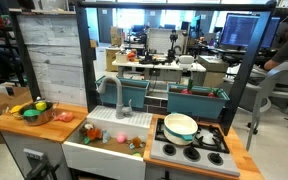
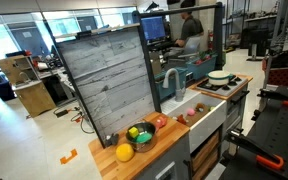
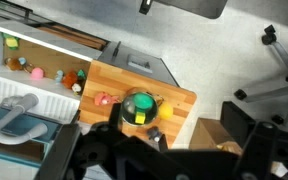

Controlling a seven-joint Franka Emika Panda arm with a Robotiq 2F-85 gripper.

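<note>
Over the counter, in the wrist view, my gripper is open, its black fingers (image 3: 112, 140) wide apart with nothing visible between them. Below it a metal pot (image 3: 128, 113) holds green and yellow items on the wooden counter (image 3: 106, 76). A yellow object (image 3: 166, 110) lies beside the pot, and a red item (image 3: 106, 99) is on its other side. In exterior view 1 the white sink (image 1: 94, 160) contains several colourful toy items. A pale pan (image 1: 181, 124) rests on the stove (image 1: 206, 157) to the right.
A grey faucet (image 1: 119, 95) rises behind the sink. Teal bins (image 1: 194, 104) stand behind the counter, under a black frame (image 1: 246, 75). A whitewashed wooden panel (image 2: 111, 80) borders the pot's end of the counter. An office chair (image 1: 269, 95) stands at the right.
</note>
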